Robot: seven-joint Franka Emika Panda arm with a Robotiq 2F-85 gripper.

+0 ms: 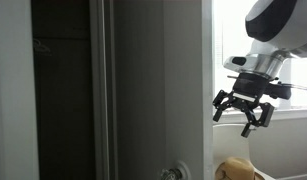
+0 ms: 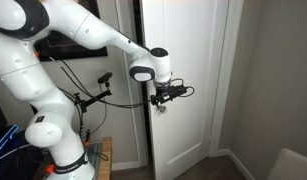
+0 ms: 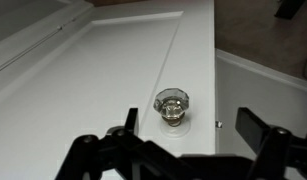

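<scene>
A white panel door stands ajar; its edge and front face fill the middle of exterior view 1. On it is a faceted clear glass knob with a metal neck, also visible as a knob low in exterior view 1. My gripper is open beside the door edge, to its right and higher than the knob in that view. From the wrist, the knob appears between the open gripper's two dark fingers, apart from them, with nothing held.
Behind the door is a dark closet with a hanger. A tan hat-like object rests below the gripper by a bright window. Loose cables hang along the arm. Dark floor lies clear beside the door.
</scene>
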